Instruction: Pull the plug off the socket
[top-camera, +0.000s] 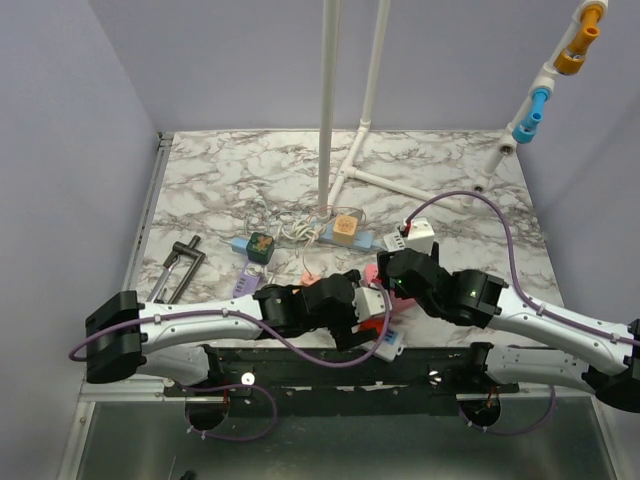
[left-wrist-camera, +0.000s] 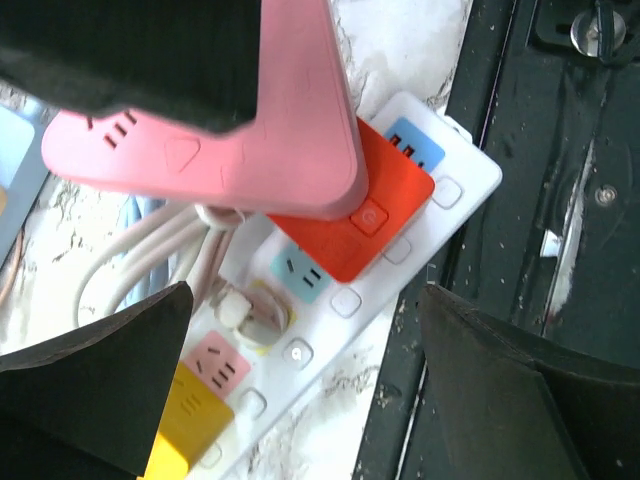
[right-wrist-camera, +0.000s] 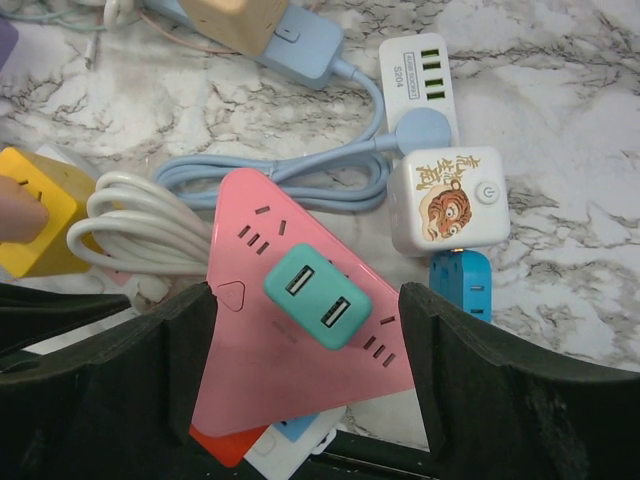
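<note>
In the left wrist view a white power strip (left-wrist-camera: 320, 330) carries a red plug (left-wrist-camera: 350, 240) and a yellow one (left-wrist-camera: 190, 420). My left gripper stands open above it. A large pink triangular socket piece (left-wrist-camera: 200, 160) partly covers the strip, my right arm dark above it. In the right wrist view my right gripper is part open above this pink piece (right-wrist-camera: 280, 380), which has a mint block (right-wrist-camera: 317, 296) on its middle, between the fingers in view; contact cannot be told. A white tiger-printed cube (right-wrist-camera: 445, 200) sits to its upper right.
A light blue extension block (right-wrist-camera: 315, 50), coiled cables (right-wrist-camera: 140, 220), a USB strip (right-wrist-camera: 410, 80) and a small blue plug (right-wrist-camera: 460, 285) crowd the marble table (top-camera: 220, 170). White pipes (top-camera: 325, 110) rise behind. The front dark edge is close.
</note>
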